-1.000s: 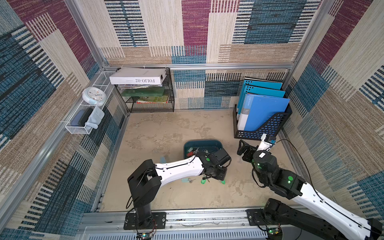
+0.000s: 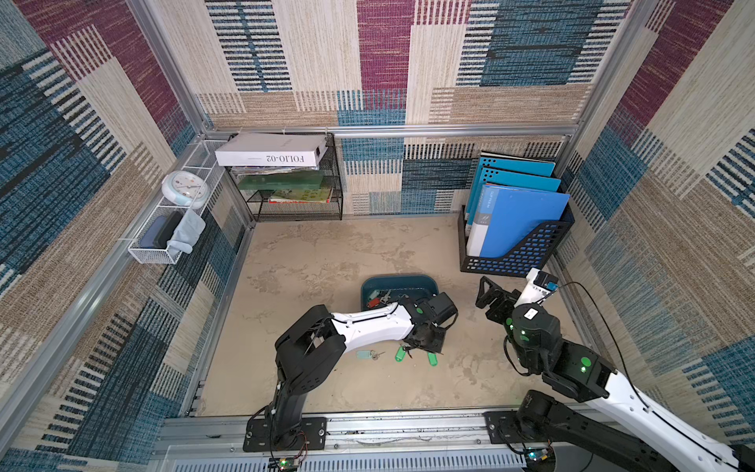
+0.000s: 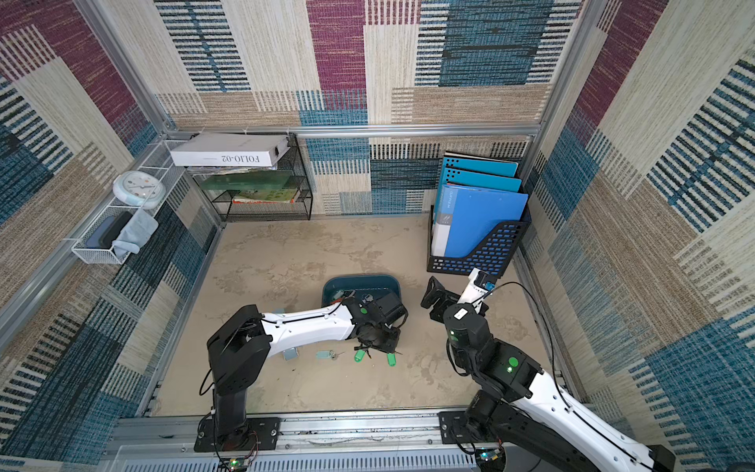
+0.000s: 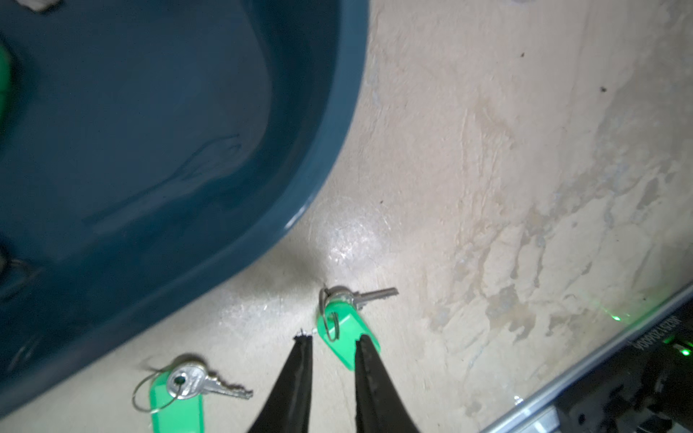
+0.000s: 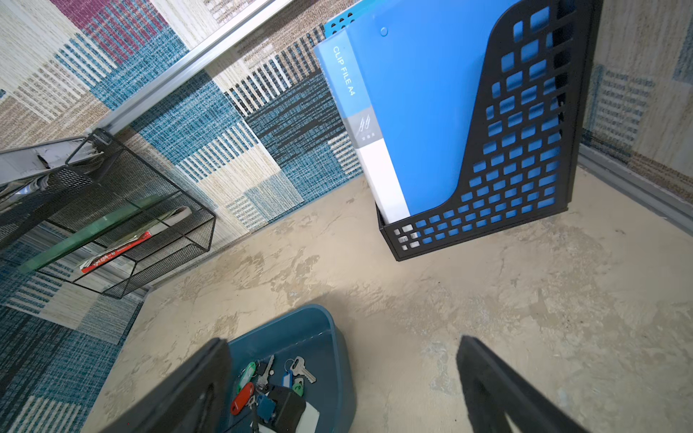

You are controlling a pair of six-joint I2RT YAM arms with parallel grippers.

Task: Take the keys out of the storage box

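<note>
The teal storage box (image 2: 369, 283) holds assorted keys, tags and other items, seen in the right wrist view (image 5: 339, 375). My left gripper is low beside the box's corner, part open, its tips at a key with a green tag (image 4: 350, 339) on the table; whether anything is between them is unclear. Another key with a green tag (image 4: 177, 411) lies nearby outside the box. A light-blue tagged key (image 3: 322, 354) also lies out on the table. My right gripper is open above the table, right of the box, empty.
A black file holder (image 2: 511, 266) with blue folders stands at back right. A wire shelf (image 2: 330, 208) with papers is at back left, and a wire wall basket (image 2: 149, 251) hangs at left. The table's back middle and left side are clear.
My left arm has shifted, its elbow moving to the right. My right arm has moved a little toward the front right.
</note>
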